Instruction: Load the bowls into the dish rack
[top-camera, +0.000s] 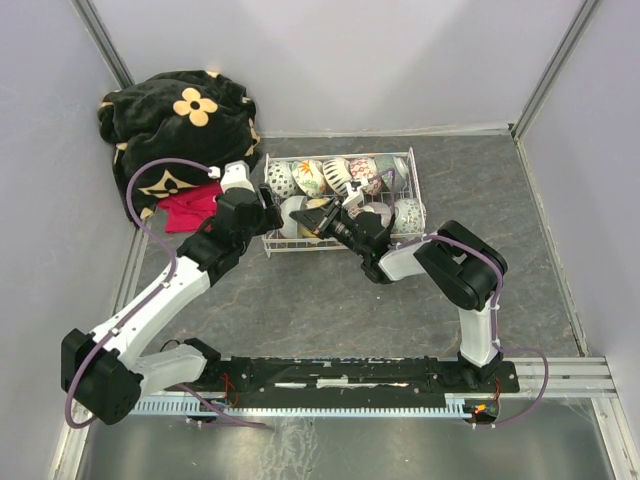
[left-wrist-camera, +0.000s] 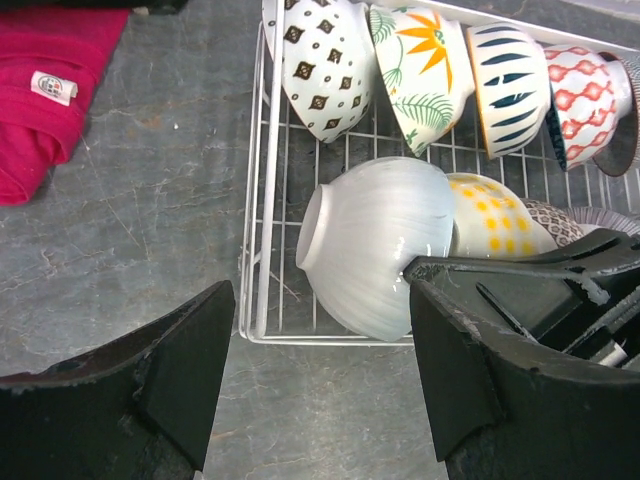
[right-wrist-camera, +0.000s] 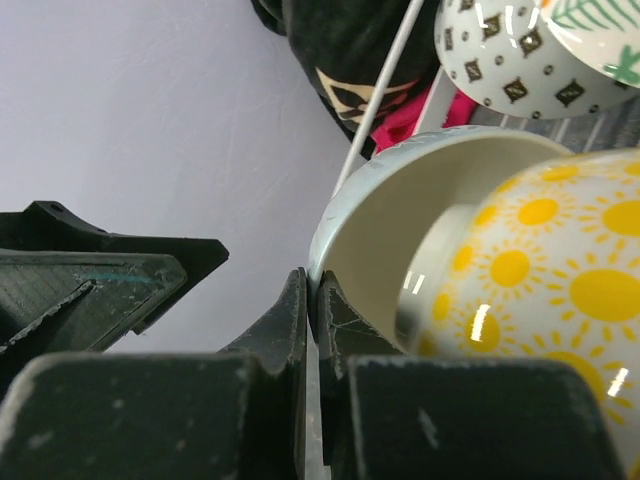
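The plain white bowl (left-wrist-camera: 370, 245) sits tilted at the left end of the white wire dish rack (left-wrist-camera: 262, 220), its foot towards the left side rail. My right gripper is shut on its rim, which runs between the fingertips. Against the bowl's open side stands a yellow-sun bowl (right-wrist-camera: 560, 270). My left gripper hangs over the rack's front left corner, fingers apart and empty, with the white bowl ahead of it. From above, the white bowl (top-camera: 291, 212) shows between both grippers.
Along the rack's back row stand several patterned bowls, including a diamond-patterned bowl (left-wrist-camera: 325, 65) and an orange-flower bowl (left-wrist-camera: 425, 70). More bowls fill the front row's right part. A red cloth (top-camera: 192, 207) and dark blanket (top-camera: 180, 125) lie left. The floor in front is clear.
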